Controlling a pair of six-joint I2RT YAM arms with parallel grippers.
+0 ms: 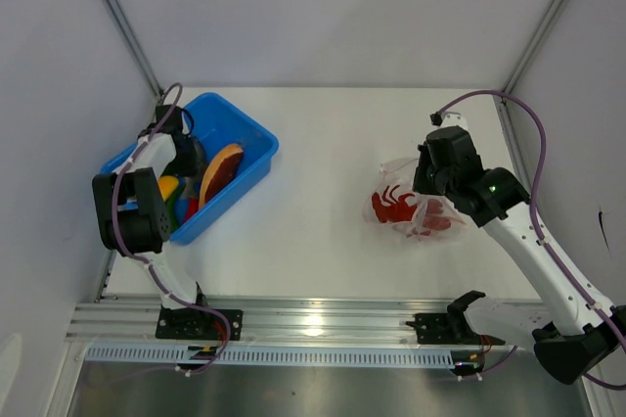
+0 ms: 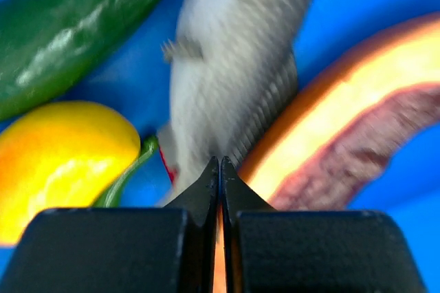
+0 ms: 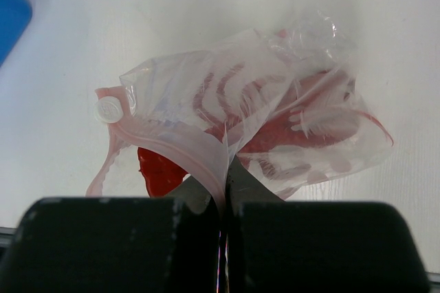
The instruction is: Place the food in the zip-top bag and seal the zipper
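Note:
My left gripper is shut, low inside the blue bin [image 1: 258, 143], just over a grey fish [image 2: 234, 66] beside a hot dog [image 2: 371, 135]. A yellow mango [image 2: 62, 162] and a green cucumber [image 2: 69, 25] lie left of the fish. My right gripper is shut at the rim of the zip bag [image 3: 289, 114], with the bag's edge running between its fingertips. Red food items, one shaped like a lobster [image 1: 391, 206], show inside or under the crumpled plastic.
The middle of the white table [image 1: 313, 192] between bin and bag is clear. Metal rails edge the table front and sides.

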